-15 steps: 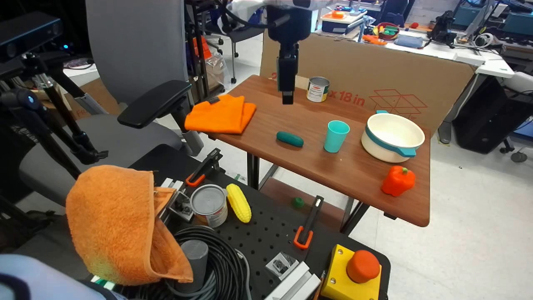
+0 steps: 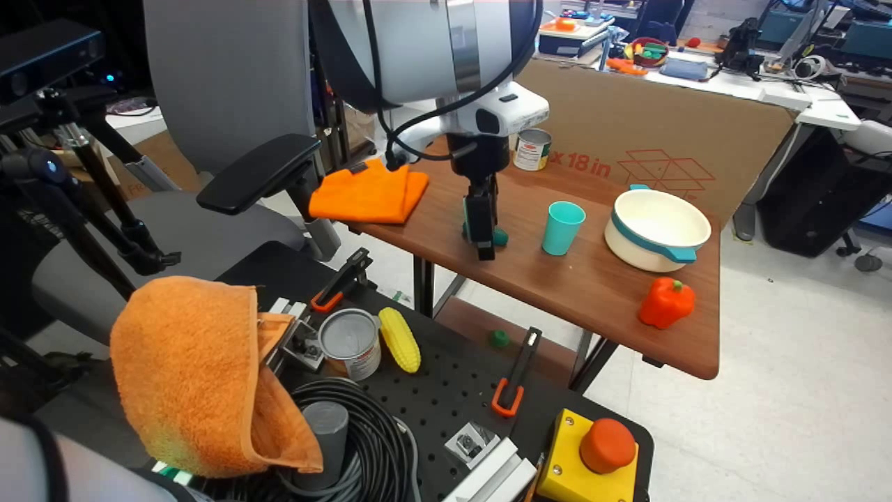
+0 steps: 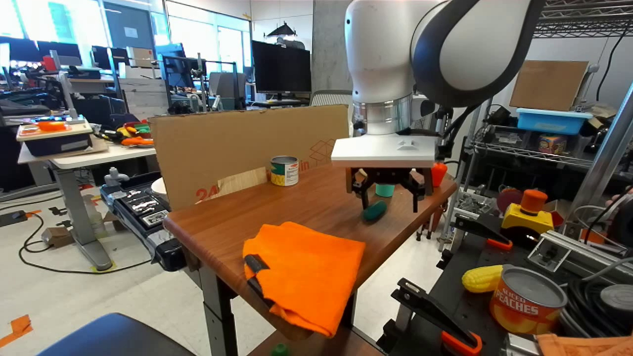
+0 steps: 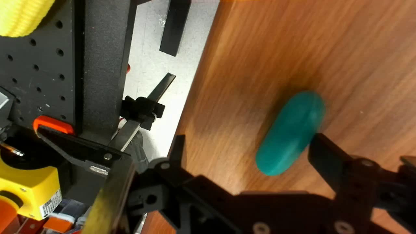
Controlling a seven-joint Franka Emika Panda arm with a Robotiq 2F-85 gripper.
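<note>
A dark green, rounded oblong object (image 4: 291, 132) lies on the brown wooden table (image 4: 241, 58). In the wrist view it sits between my spread fingers, close to the right one (image 4: 329, 160) and well away from the left one. My gripper (image 3: 389, 207) is open, pointing down low over the table around the green object (image 3: 374, 211), with nothing clamped. From exterior view 1 the gripper (image 2: 483, 251) hides the middle of that object, and only its ends show.
Right of the gripper stand a teal cup (image 2: 564, 227), a cream pot (image 2: 660, 226) and a red pepper (image 2: 666, 302). An orange cloth (image 2: 368, 192) lies at the left end, a can (image 2: 532, 150) near the cardboard (image 2: 669, 125) behind. The table's front edge is close.
The arm has come down from above the table to the green object, its fingers now in front of it in exterior view 1. The other objects stay where they were.
</note>
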